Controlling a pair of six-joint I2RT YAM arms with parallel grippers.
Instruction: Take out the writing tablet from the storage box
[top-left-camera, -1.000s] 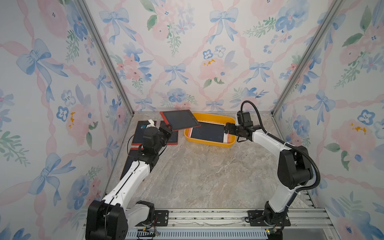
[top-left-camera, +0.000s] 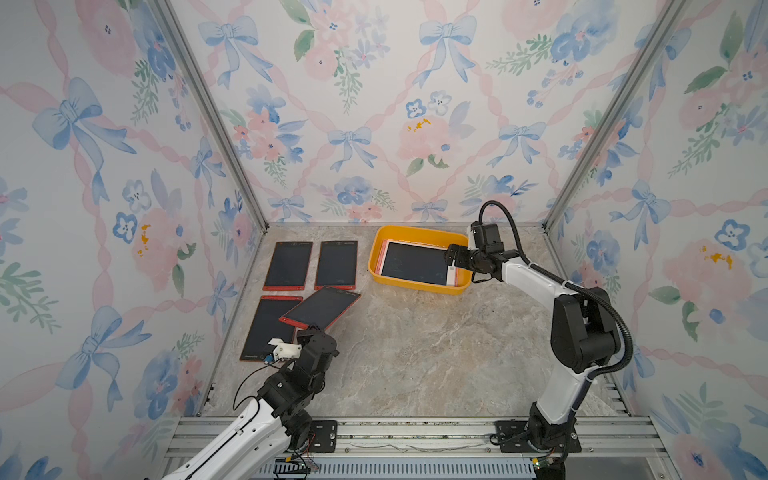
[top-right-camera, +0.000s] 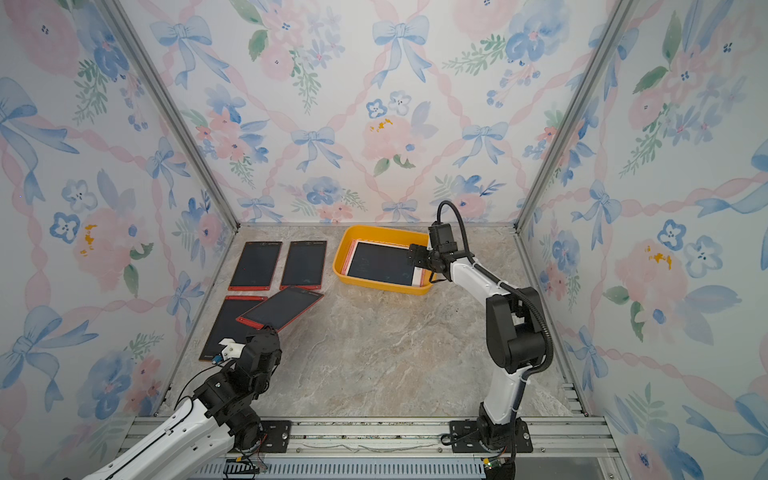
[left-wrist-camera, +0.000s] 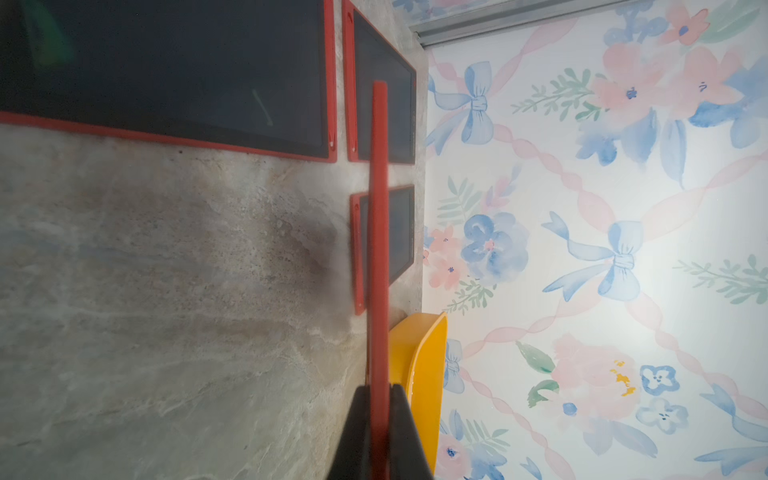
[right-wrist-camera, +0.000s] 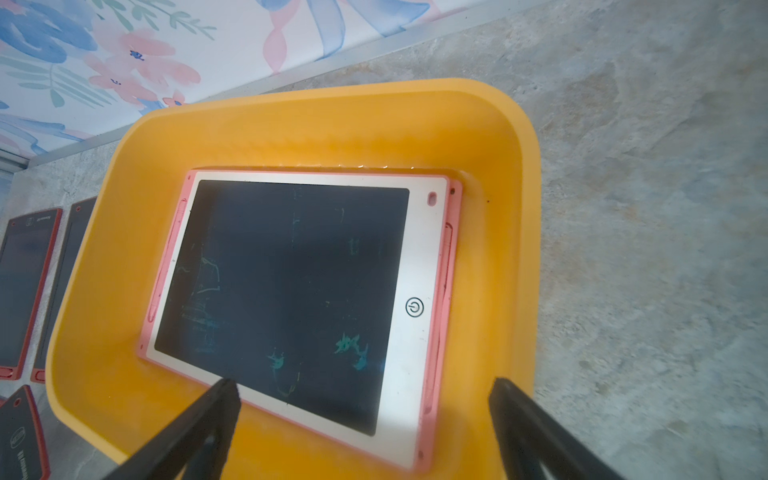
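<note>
My left gripper (top-left-camera: 310, 329) is shut on the edge of a red-framed dark writing tablet (top-left-camera: 322, 306), held over the left side of the table. In the left wrist view that tablet appears edge-on as a long red strip (left-wrist-camera: 379, 240). The yellow storage box (right-wrist-camera: 512, 264) stands at the back centre. Inside it lies a white tablet with a dark screen (right-wrist-camera: 288, 280), and pink edges show beneath it. Over the box's right end, my right gripper is open, its blurred fingers (right-wrist-camera: 216, 424) apart with nothing between them.
Two dark tablets lie side by side left of the box, one at the back left (top-left-camera: 288, 265) and one closer to the box (top-left-camera: 337, 265). Another tablet (top-left-camera: 264, 329) lies nearer the front, partly covered by the left arm. The middle and right front of the table are clear.
My left gripper has carried its tablet from beside the box's left end toward the front left and lower down. The right arm has shifted only slightly.
</note>
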